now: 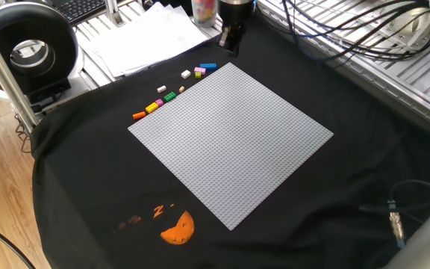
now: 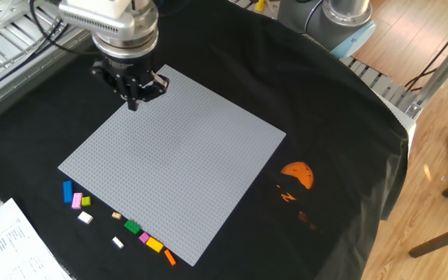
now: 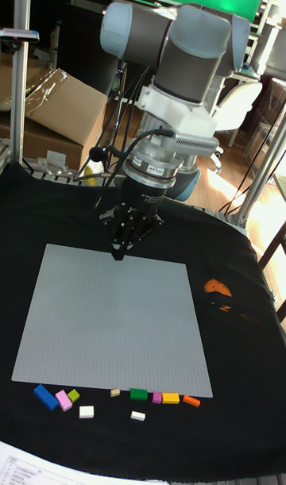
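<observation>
A square grey studded baseplate (image 1: 230, 142) lies bare on the black cloth. My black gripper (image 2: 133, 103) hangs above it in exterior view 2, its fingertips together and no brick showing between them. In exterior view 1 the gripper (image 1: 231, 51) appears at the top, near the plate's far corner. Along one plate edge lie loose bricks: blue (image 3: 46, 397), pink (image 3: 63, 400), lime (image 3: 74, 394), a small tan one (image 3: 115, 393), green (image 3: 138, 394), magenta (image 3: 157, 397), yellow (image 3: 171, 398) and orange (image 3: 192, 401). Two white bricks, one larger (image 3: 86, 412) and one smaller (image 3: 138, 416), lie farther out.
An orange print (image 1: 178, 228) marks the cloth beside the plate. Paper sheets (image 1: 144, 41) lie beyond the bricks on the rack. Dark cables (image 1: 364, 37) run over the metal shelf. The cloth around the plate is otherwise clear.
</observation>
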